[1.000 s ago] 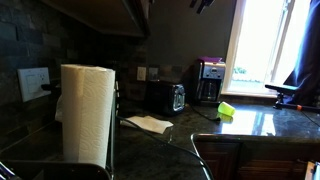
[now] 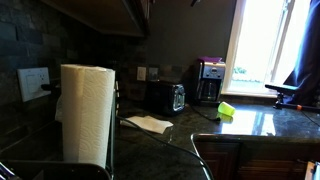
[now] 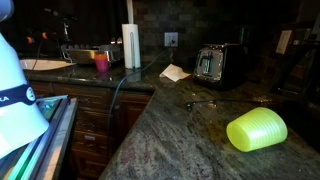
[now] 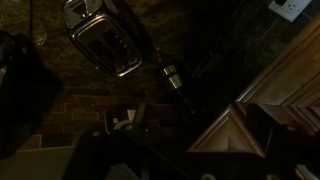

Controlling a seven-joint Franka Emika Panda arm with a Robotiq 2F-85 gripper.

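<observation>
My gripper shows dark at the bottom of the wrist view, its fingers apart and nothing visible between them. A green-yellow cup (image 3: 257,130) lies on its side on the dark stone counter (image 3: 170,125); it also shows far off by the window in exterior view 1. The black and silver toaster (image 3: 218,65) stands against the back wall, and from above it appears in the wrist view (image 4: 103,43), apart from my gripper. A white sheet of paper (image 2: 150,124) rests on the counter near it. The wrist view is very dark, so fine detail is hidden.
A paper towel roll (image 2: 88,115) stands upright at the near left of exterior view 1. Beside the toaster is a coffee maker (image 2: 209,82). A red cup (image 3: 101,62) sits further left. A dark cable crosses the counter. Open counter lies around the green cup.
The counter objects have not moved.
</observation>
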